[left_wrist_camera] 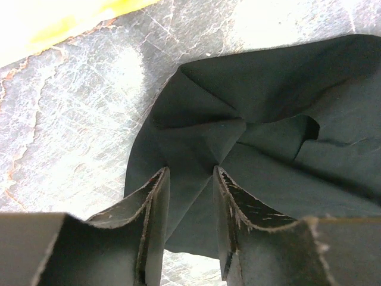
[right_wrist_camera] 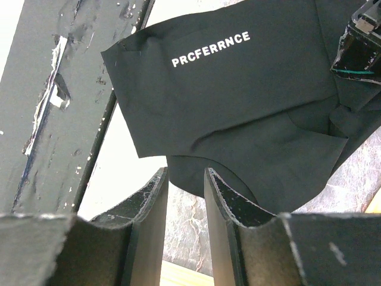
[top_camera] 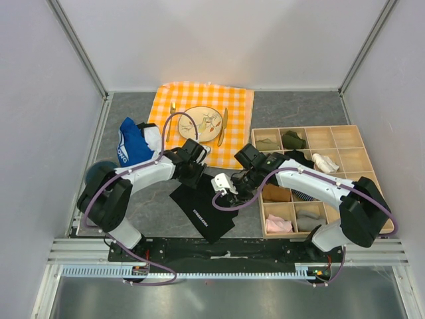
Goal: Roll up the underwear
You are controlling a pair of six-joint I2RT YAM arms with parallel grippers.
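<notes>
Black underwear [top_camera: 207,211] with white lettering on its band lies on the grey table between my arms, one side folded over. In the left wrist view, my left gripper is part open over a folded corner of the underwear [left_wrist_camera: 196,143]; whether the fingers touch the cloth I cannot tell. My right gripper, also part open, hangs over the curved edge of the underwear [right_wrist_camera: 238,125], with nothing gripped between its fingers. Seen from above, the right arm hides part of the cloth.
At the right stands a wooden divided box [top_camera: 348,136] with rolled clothes in several compartments. A checkered cloth [top_camera: 239,109] with a plate [top_camera: 199,124] and cutlery lies behind. A blue bag [top_camera: 133,143] and a bowl [top_camera: 94,171] are at the left.
</notes>
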